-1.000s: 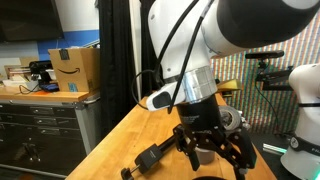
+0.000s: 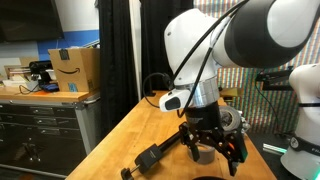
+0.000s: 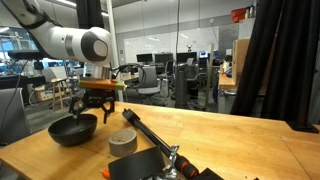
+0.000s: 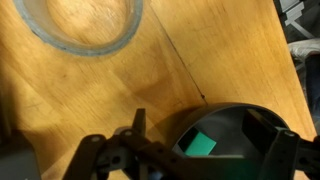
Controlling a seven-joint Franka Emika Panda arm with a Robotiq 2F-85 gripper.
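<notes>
A black bowl [image 3: 72, 129] stands on the wooden table, and its rim [image 4: 181, 124] fills the lower right of the wrist view. Inside it shows a small green thing [image 4: 200, 145]. My gripper is open over the bowl, its fingers spread, with nothing held between them. In the first exterior view the gripper [image 2: 213, 157] is low, just above the bowl, which is mostly cut off by the bottom edge. Beside the bowl lies a ring-shaped roll [image 3: 122, 142], partly seen at the upper left of the wrist view [image 4: 128, 38].
A long black bar-like object [image 3: 150, 130] and a dark flat block [image 3: 140, 163] lie near the roll. Metal and dark items [image 3: 182, 165] crowd the table's near edge. The far table surface [image 3: 230, 135] is bare.
In the first exterior view the arm has shifted slightly to the right, and the fingertips sit a little higher. The gripper stays open.
</notes>
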